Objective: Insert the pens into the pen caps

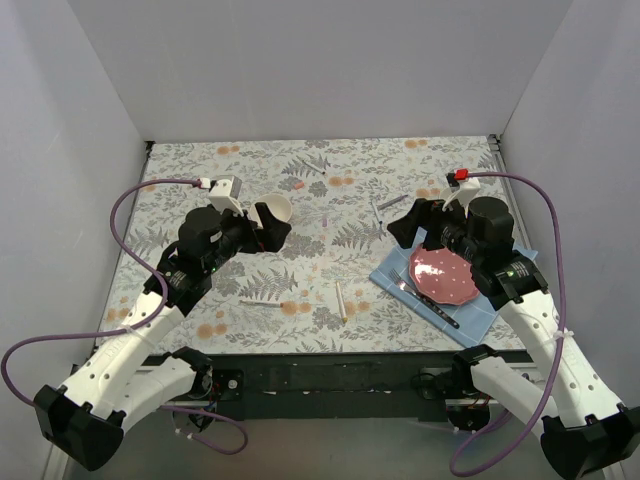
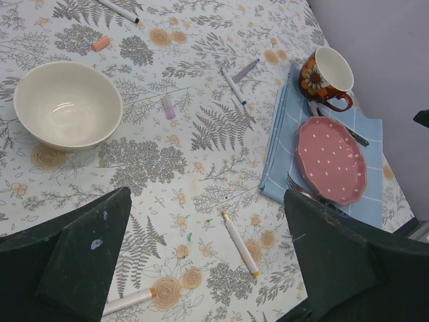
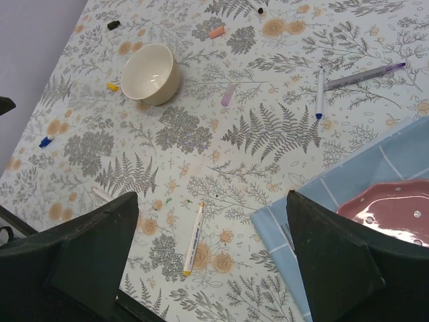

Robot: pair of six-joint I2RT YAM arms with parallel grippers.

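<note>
My left gripper [image 1: 270, 228] and right gripper [image 1: 408, 222] hang above the table, both open and empty. Below them a white pen with yellow ends [image 2: 240, 245] lies near the front middle, and an orange-tipped white pen [image 2: 129, 302] lies front left. Toward the back are a blue-ended white pen [image 3: 320, 94], a purple-tipped grey pen [image 3: 365, 76] touching or close beside it, and a black-ended white pen [image 2: 119, 10]. Loose caps lie about: orange [image 2: 100, 43], pinkish-purple [image 2: 167, 107], black [image 3: 113, 25], yellow [image 3: 112, 86] and blue [image 3: 46, 141].
A white bowl [image 2: 67, 104] stands left of centre. On the right, a blue cloth [image 2: 276, 171] bears a pink plate [image 2: 330, 159], a fork [image 2: 301, 190], a knife [image 1: 438, 312] and a brown flowered mug [image 2: 325, 74]. The patterned table's middle is mostly clear.
</note>
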